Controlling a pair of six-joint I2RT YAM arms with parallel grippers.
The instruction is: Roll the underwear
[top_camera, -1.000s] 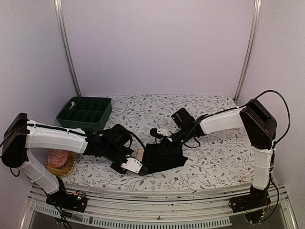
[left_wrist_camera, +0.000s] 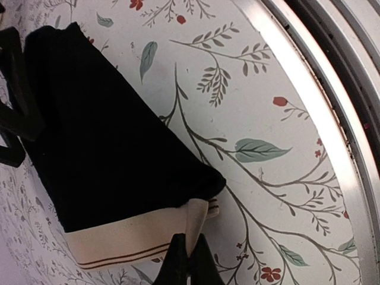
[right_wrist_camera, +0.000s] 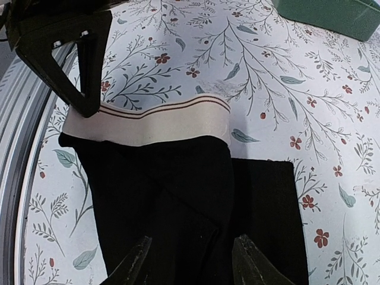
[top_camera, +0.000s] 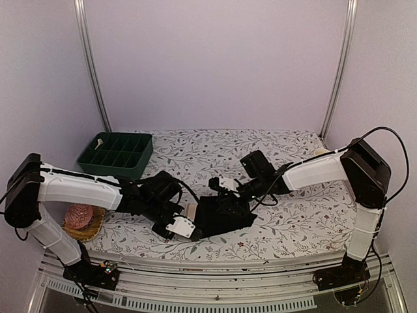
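Black underwear (left_wrist_camera: pixel 113 130) with a cream, brown-striped waistband (left_wrist_camera: pixel 124 237) lies folded on the patterned table, the waistband at its left end in the top view. My left gripper is shut on a pinched corner of that waistband, thin cream cloth showing between its fingertips. Over the black cloth, my right gripper stands open, its two fingers well apart and no cloth visibly pinched. From above, the right gripper (top_camera: pixel 225 199) covers part of the black cloth (top_camera: pixel 228 225); its tips are hard to make out there.
At the back left stands a green divided box (top_camera: pixel 117 153). A basket with pink contents (top_camera: pixel 79 216) sits near the left arm. A metal rail (top_camera: pixel 215 264) runs along the table's front edge. Bare patterned table (top_camera: pixel 306 225) lies to the right and behind.
The right arm has drawn slightly to the right, its gripper still over the cloth. My left arm and the waistband end look unmoved.
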